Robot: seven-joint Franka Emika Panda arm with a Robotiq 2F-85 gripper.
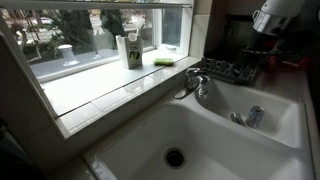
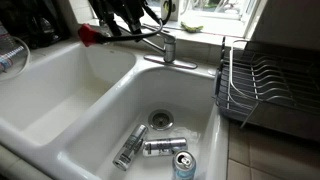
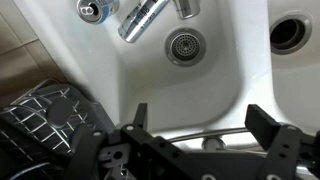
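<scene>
My gripper stands open over the sink in the wrist view, with nothing between its spread black fingers. Three cans are in the basin with the drain [image 2: 160, 120]. A can with a blue label [image 2: 185, 167] shows its top in exterior view 2. Two silver cans lie on their sides there, one slanted [image 2: 130, 147] and one crosswise [image 2: 165, 147] near the drain. At the top of the wrist view appear the blue-labelled can [image 3: 96, 9], a silver can [image 3: 141, 20] and part of another silver can [image 3: 187, 8], apart from my fingers.
The faucet [image 1: 193, 85] rises behind the basins. A black dish rack [image 2: 262, 85] stands beside the can-filled basin. The other basin [image 1: 140, 155] looks empty. On the windowsill are a carton [image 1: 130, 50] and a green item [image 1: 163, 62].
</scene>
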